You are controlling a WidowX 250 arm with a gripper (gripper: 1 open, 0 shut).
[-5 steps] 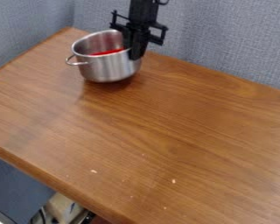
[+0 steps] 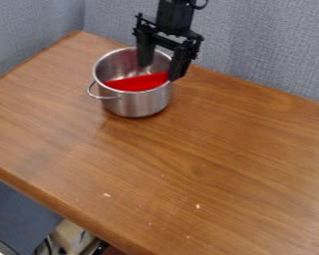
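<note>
A steel pot point(image 2: 133, 102) with a thin wire side handle stands on the wooden table near the back, with a red object point(image 2: 139, 82) inside it. The black gripper point(image 2: 163, 62) is over the pot's back-right rim, open, its fingers reaching down either side near the rim; whether they touch the pot cannot be made out.
The wooden table point(image 2: 229, 169) is bare across its middle and right. Grey padded walls point(image 2: 269, 50) run behind and left of it. Some cables and hardware show below the table's front-left edge.
The pot has come toward the front and a little right. The gripper has moved the same way and now stands higher relative to the pot's rim.
</note>
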